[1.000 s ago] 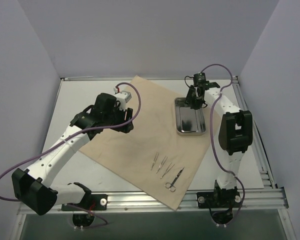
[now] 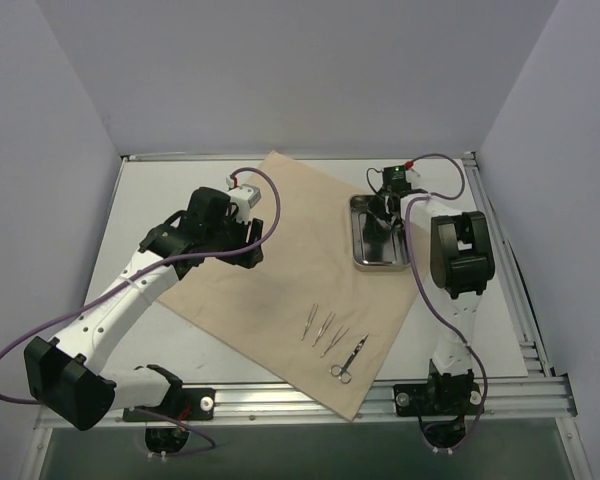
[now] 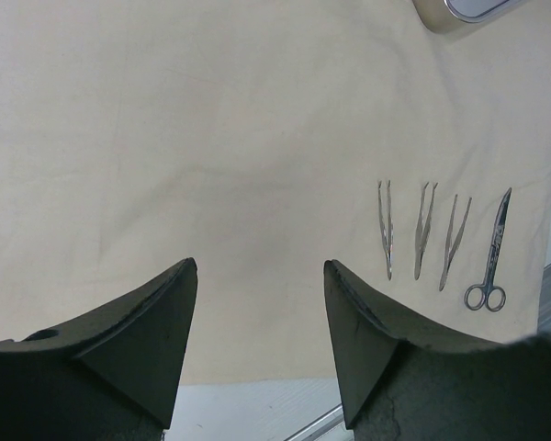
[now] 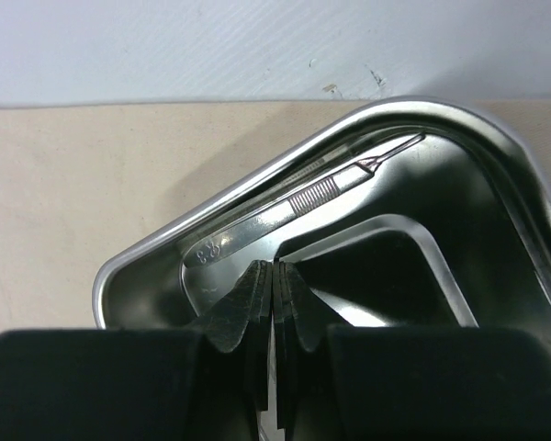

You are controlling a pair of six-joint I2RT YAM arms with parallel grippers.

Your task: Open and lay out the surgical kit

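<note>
A steel tray rests at the right of the tan cloth. Inside it, along the far wall, lies a slim ridged metal handle with a thin pointed end. My right gripper is over the tray, its fingertips together with nothing between them; the handle lies beyond the tips and the tray's rim is outside the fingers. My left gripper stands open and empty above bare cloth. Three tweezers and scissors lie in a row on the cloth's front right part.
The tan cloth spreads across the white table, its middle and left bare. Walls enclose the back and sides, with the back wall behind the tray. A metal rail runs along the front edge.
The right gripper is now nearer the tray's far end with the handle. Its fingers closed on nothing and missed the metal handle, which still lies in the tray.
</note>
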